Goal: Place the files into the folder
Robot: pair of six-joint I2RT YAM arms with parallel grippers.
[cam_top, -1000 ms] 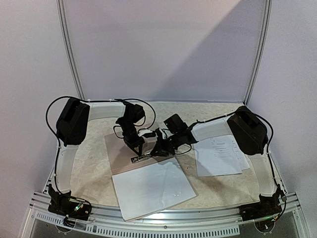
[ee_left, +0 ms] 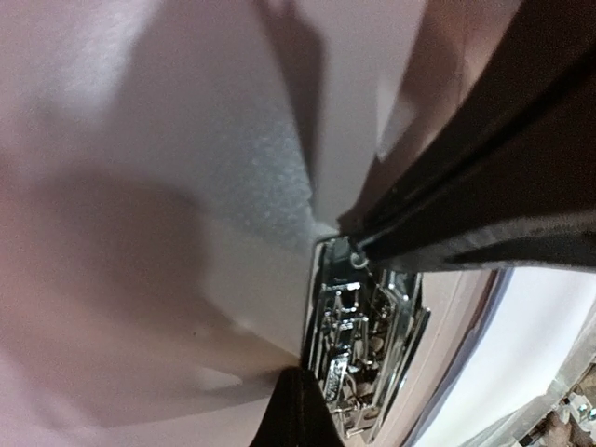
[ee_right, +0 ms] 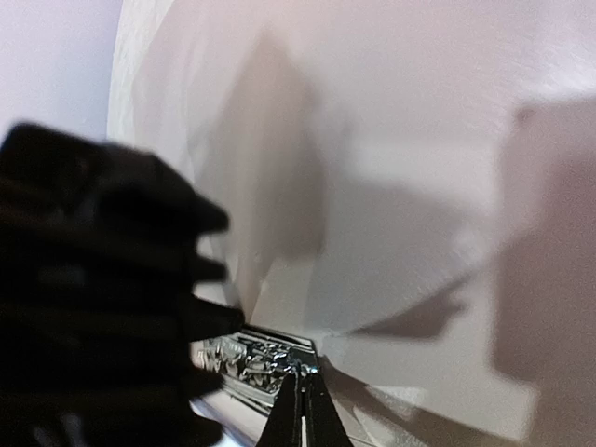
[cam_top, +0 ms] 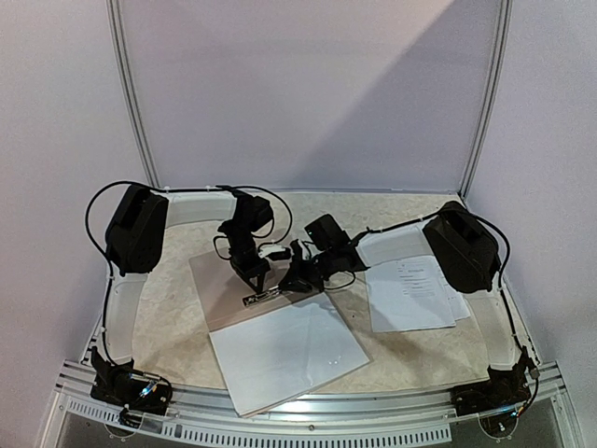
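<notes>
An open folder lies at the middle front of the table. Its pinkish upper half (cam_top: 220, 291) bears a metal clip (cam_top: 261, 297), and a white half (cam_top: 289, 350) faces the front. Beside the clip's left end, my left gripper is shut, its black fingertips together. My right gripper is shut too, its tips over the clip's other end; nothing shows between them. Both grippers come close together over the clip and hide part of it from above. To the right, printed sheets (cam_top: 410, 294) lie flat on the table, apart from the folder.
The right arm (cam_top: 396, 245) reaches across the far edge of the sheets. Bare table (cam_top: 173, 327) shows left of the folder. The folder's near corner overhangs the metal rail (cam_top: 373, 403) at the front. Pale walls enclose the back and sides.
The folder's pinkish half and its clip have shifted slightly left, turning the folder a little. The right gripper has edged left too. Left arm and sheets look unmoved.
</notes>
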